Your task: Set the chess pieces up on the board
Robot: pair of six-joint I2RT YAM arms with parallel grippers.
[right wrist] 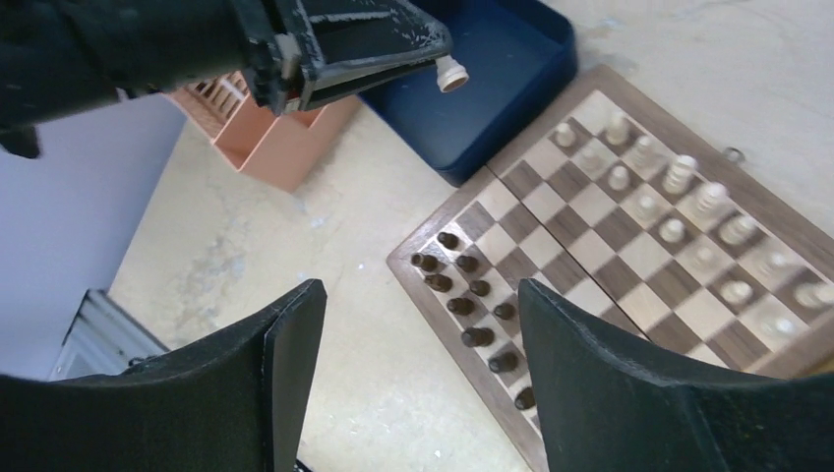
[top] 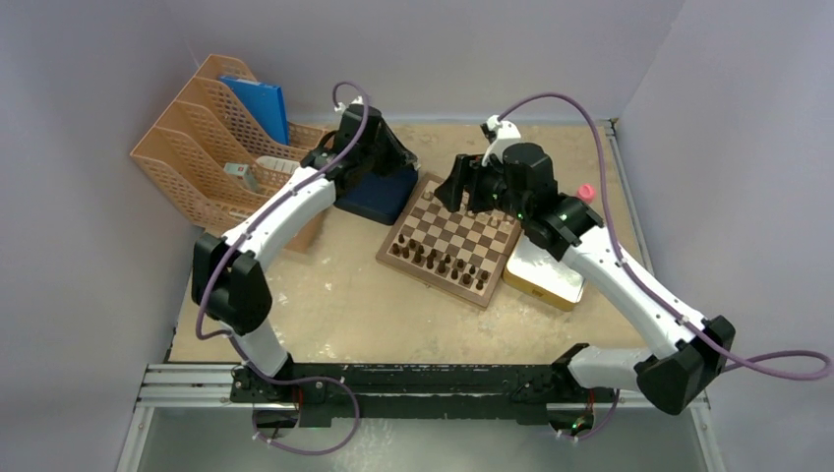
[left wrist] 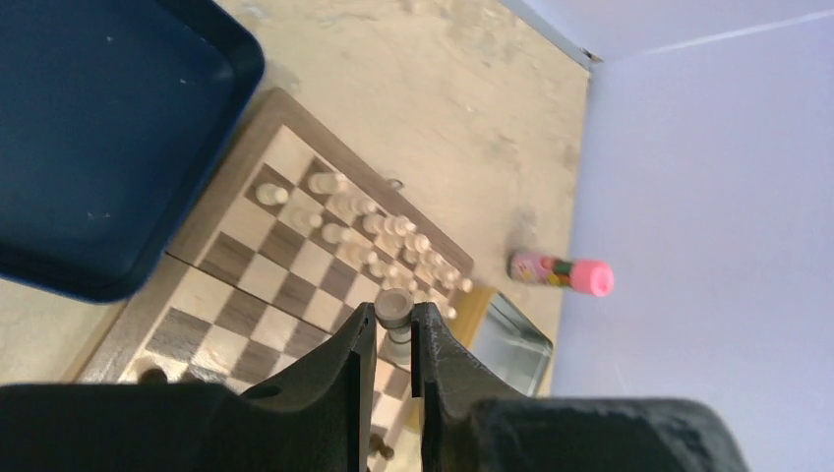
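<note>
The chessboard [top: 443,236] lies mid-table, dark pieces [right wrist: 476,336] along its near side, light pieces [right wrist: 679,174] along the far side. My left gripper is raised beside the board's upper left, shut on a white chess piece, which also shows at its fingertips in the right wrist view [right wrist: 451,75]. My right gripper is over the board, open, with nothing visible between its fingers.
A blue tray [left wrist: 108,118] sits left of the board. An orange organiser [top: 187,147] stands at the back left. A metal tin [top: 544,276] and a pink-capped bottle [left wrist: 590,277] are to the right. The front table is clear.
</note>
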